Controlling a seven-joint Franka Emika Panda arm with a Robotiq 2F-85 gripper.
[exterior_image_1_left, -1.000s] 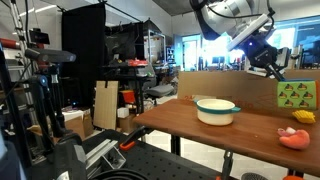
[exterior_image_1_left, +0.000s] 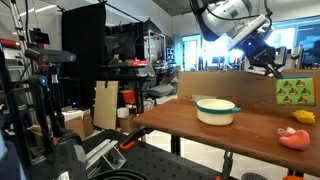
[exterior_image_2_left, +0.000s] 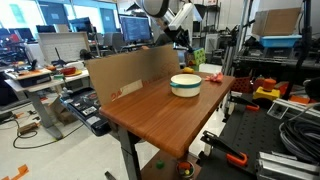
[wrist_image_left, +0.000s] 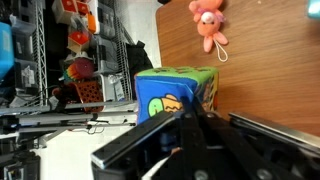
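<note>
A soft toy cube, its green side showing yellow shapes, hangs from my gripper (exterior_image_1_left: 274, 71), above the table's far right part in exterior view 1. In the wrist view the same cube (wrist_image_left: 172, 88) shows a blue side with an orange figure, and a green side. My gripper is shut at its near edge; what thin part lies between the fingers is hard to make out. Exterior view 2 has the cube small and partly hidden, beyond the bowl.
A white bowl (exterior_image_1_left: 215, 110) stands mid-table. A pink plush toy (exterior_image_1_left: 294, 138) lies at the right front, a yellow object (exterior_image_1_left: 304, 117) behind it. Bare wood (exterior_image_2_left: 165, 120) fills the table's near end in exterior view 2. A brown panel (exterior_image_2_left: 125, 85) runs along one side.
The cube has shifted very slightly left in exterior view 1, along with the gripper. The bowl and the toys have stayed put.
</note>
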